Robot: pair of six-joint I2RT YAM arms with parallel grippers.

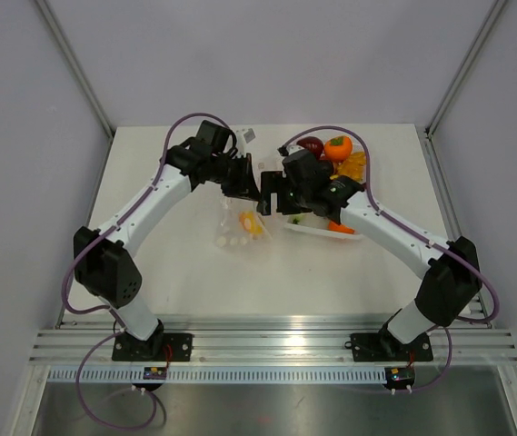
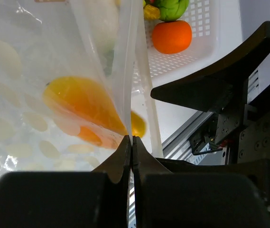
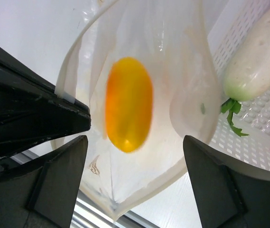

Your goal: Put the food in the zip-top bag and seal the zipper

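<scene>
The orange-yellow mango [image 3: 129,104] lies inside the clear zip top bag [image 3: 172,57], seen through its wide mouth in the right wrist view. Through the dotted plastic, the left wrist view also shows the mango [image 2: 80,99]. My left gripper is shut on one edge of the bag's mouth [image 2: 127,80], which stands held apart from the other edge. Just outside the opening, my right gripper is open, its fingers [image 3: 220,185] spread with nothing between them.
Right of the bag is a white perforated basket [image 2: 206,52] with several foods, among them a white radish-like vegetable [image 3: 258,52] and an orange fruit [image 2: 172,37]. Both grippers stand close together. The table's front [image 1: 258,282] is clear.
</scene>
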